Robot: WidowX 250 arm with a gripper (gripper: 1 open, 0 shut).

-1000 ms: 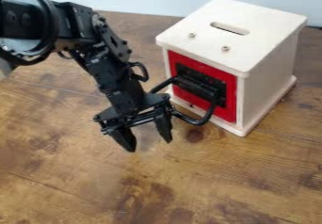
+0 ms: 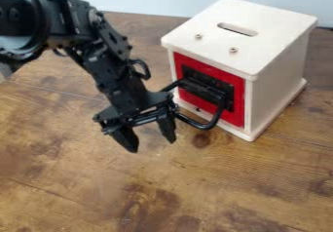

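A pale wooden box (image 2: 271, 80) stands at the right, with a slot and two screws on top and a red front panel (image 2: 188, 100) carrying a black mechanism. A black bent bar (image 2: 204, 123) sticks out from that panel. My black gripper (image 2: 146, 132) hangs pointing down just left of the box's front, beside the bar, its fingers apart with nothing seen between them. Whether it touches the bar is hard to tell.
The wooden table (image 2: 143, 197) is clear in front and to the lower right. A white wall runs along the back, behind the table's far edge.
My gripper has shifted very slightly up and to the left over the last second. The box looks unmoved.
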